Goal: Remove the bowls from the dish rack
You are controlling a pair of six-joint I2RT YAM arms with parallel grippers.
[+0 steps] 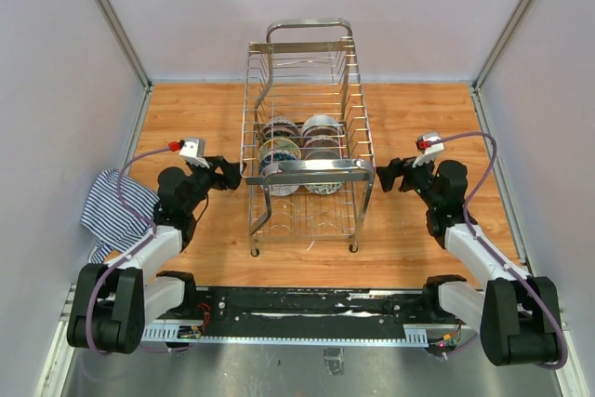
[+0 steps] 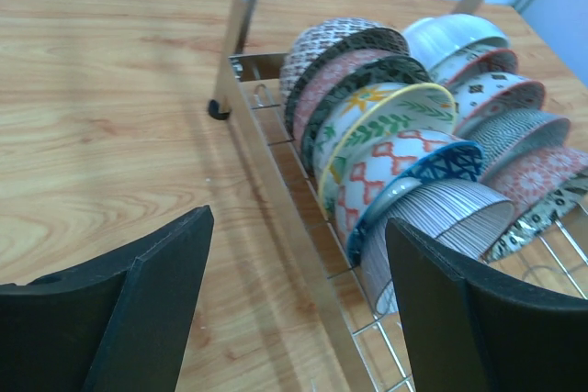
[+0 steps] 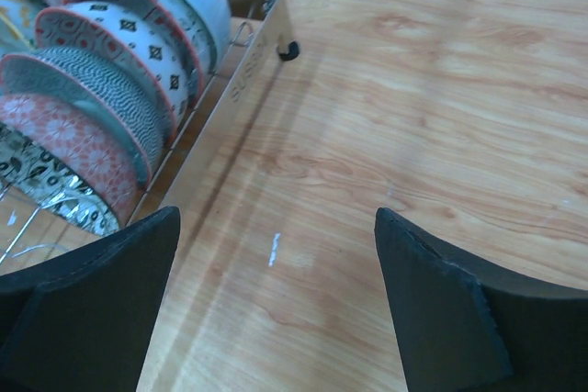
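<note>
Two rows of patterned bowls stand on edge in the lower tier of the metal dish rack (image 1: 307, 47); in the left wrist view they include a star-patterned bowl (image 2: 363, 126) and a striped bowl (image 2: 441, 222). My left gripper (image 1: 227, 174) is open just left of the rack, its fingers empty and pointed toward the bowls. On the rack's other side, my right gripper (image 1: 390, 174) also stands open and empty, facing the pink flowered bowl (image 3: 69, 140) and its neighbours.
A striped cloth (image 1: 112, 202) lies at the table's left edge. The wooden table (image 1: 418, 109) is otherwise bare on both sides of the rack, with white walls around it.
</note>
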